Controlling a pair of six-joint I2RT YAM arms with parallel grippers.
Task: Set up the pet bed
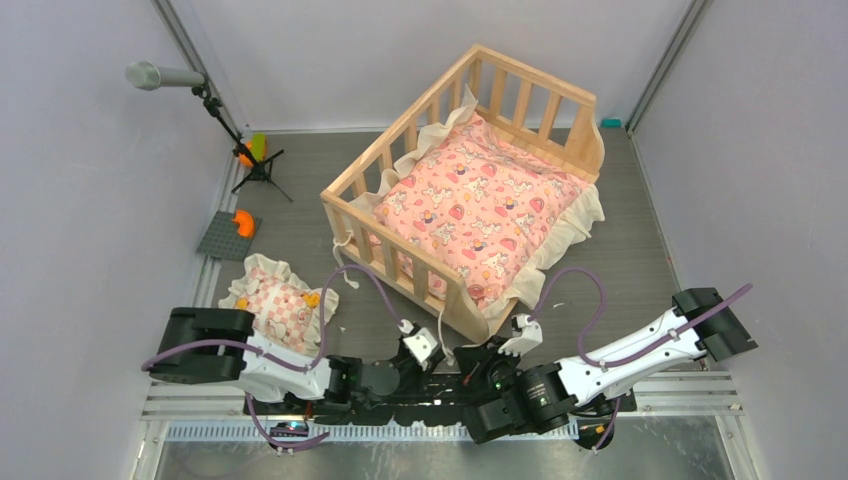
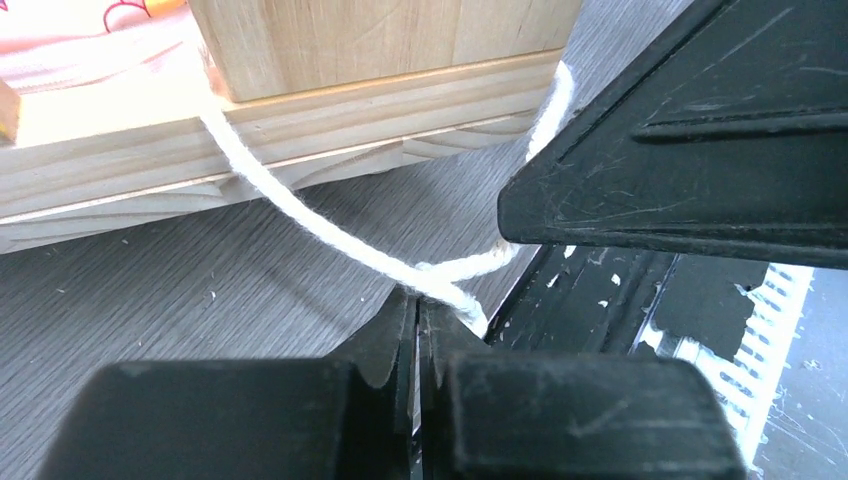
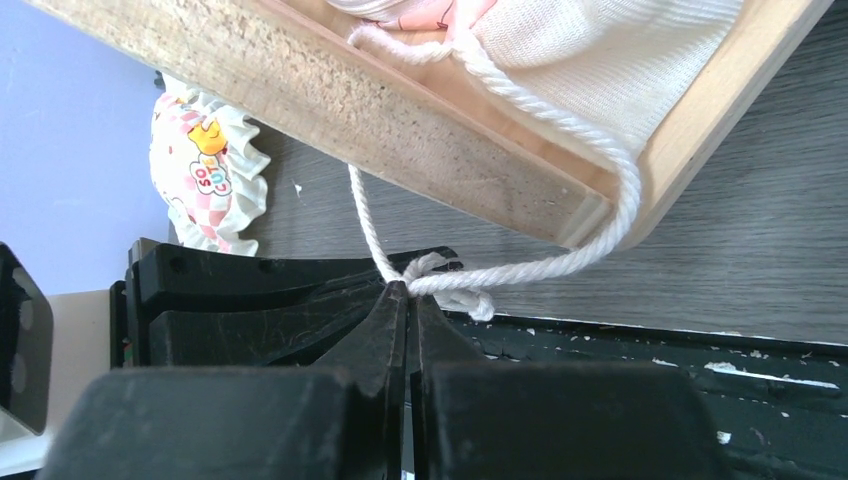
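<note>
The wooden pet bed (image 1: 449, 273) stands at the centre, holding a pink unicorn cushion (image 1: 480, 210) with cream ruffles. A white cord (image 3: 540, 268) loops from its near corner down to both grippers, a knot lying between them. My right gripper is shut on the cord. My left gripper is shut at the cord's knotted part; whether any cord is between its fingers is hard to tell. Both grippers are close together just in front of the bed's near corner. A small checked pillow (image 1: 280, 305) lies left of the bed.
A tripod (image 1: 258, 165) stands at the back left, near a grey board (image 1: 220, 237) with an orange piece. The table right of the bed (image 1: 635, 240) is clear. The table's front edge runs just beneath the grippers.
</note>
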